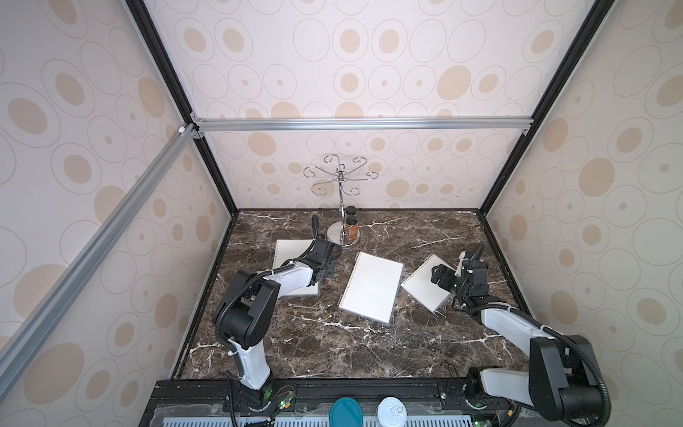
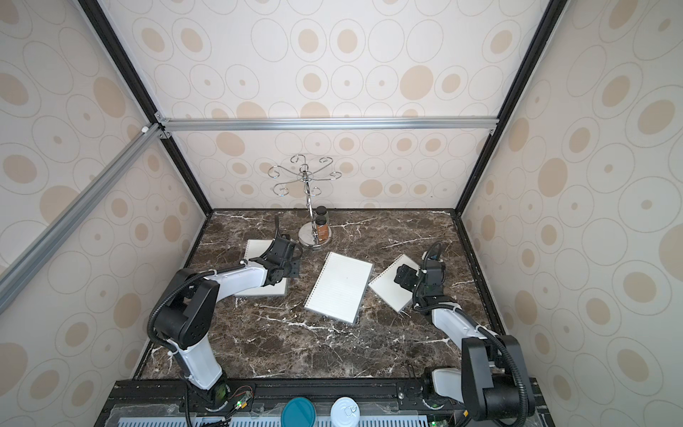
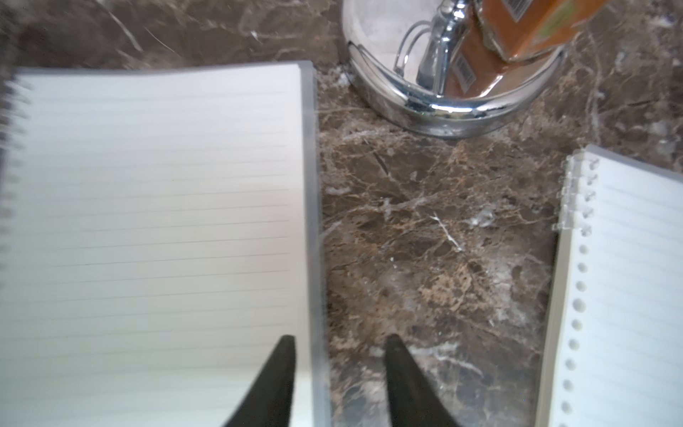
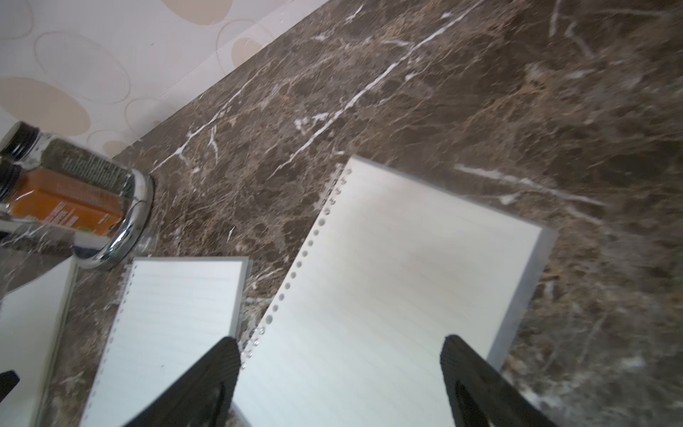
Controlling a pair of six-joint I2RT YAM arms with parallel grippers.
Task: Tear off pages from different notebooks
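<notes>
Three spiral notebooks lie open on the dark marble top: a left notebook (image 3: 156, 213), a middle notebook (image 1: 370, 286) and a smaller right notebook (image 1: 419, 284). My left gripper hangs over the right edge of the left notebook, its blurred fingers apart with nothing seen between them. In the left wrist view the middle notebook (image 3: 633, 284) is at the right. My right gripper is above the right notebook, fingers apart, with that notebook's blank page (image 4: 384, 277) below it and no paper held.
A chrome stand (image 2: 313, 235) with a round base stands at the back middle, two spice jars (image 4: 64, 199) on it, close to the left notebook. The front strip of the marble top (image 1: 355, 348) is clear. Walls enclose the sides and back.
</notes>
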